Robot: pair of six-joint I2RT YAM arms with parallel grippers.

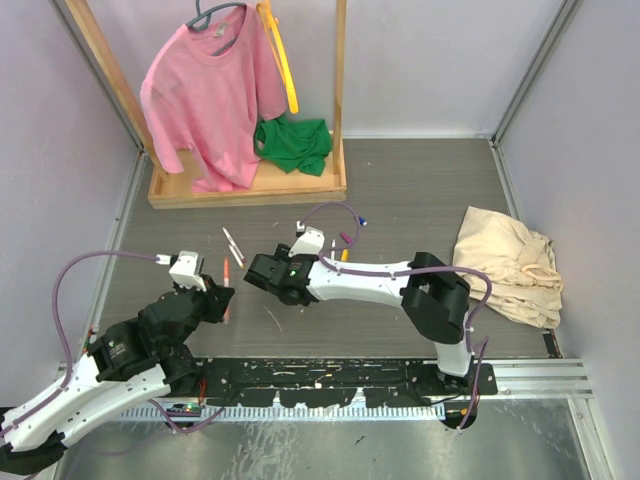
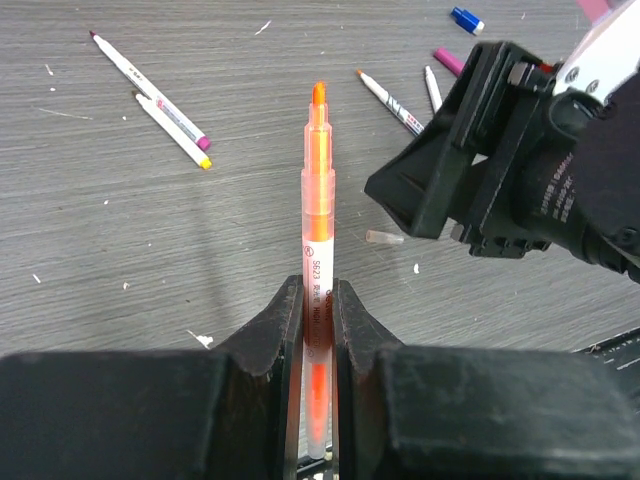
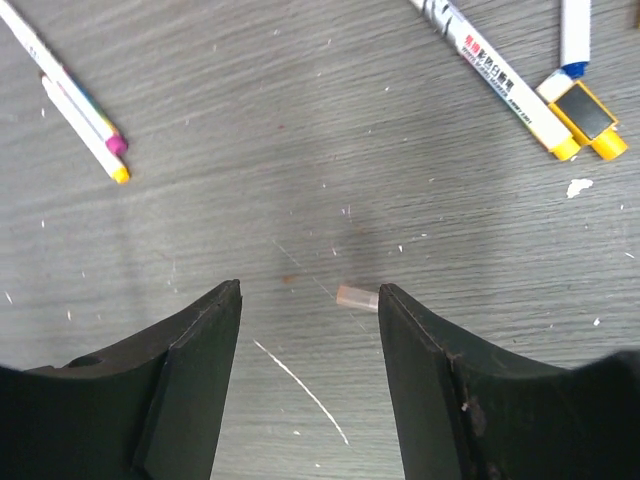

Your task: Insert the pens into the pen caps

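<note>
An orange pen (image 2: pixel 318 262) with a printed white label stands lengthwise in my left gripper, which is shut on its lower part. Its orange tip points away from the gripper, and clear pinkish plastic surrounds the part below the tip. From above, the pen (image 1: pixel 226 275) extends past the left gripper (image 1: pixel 222 300). My right gripper is open with nothing between its fingers, a short way right of the pen. On the table lie a white pen with a magenta end (image 2: pixel 150 88), one with a yellow end (image 2: pixel 172 130), and an orange-tipped white pen (image 2: pixel 391 102).
A small clear piece (image 3: pixel 357 297) lies below the right gripper. A blue cap (image 1: pixel 361 221), a magenta cap (image 2: pixel 449 62) and a yellow-and-black cap (image 3: pixel 587 112) are to the right. Beige cloth (image 1: pixel 508 265) lies far right; the table's back right is bare.
</note>
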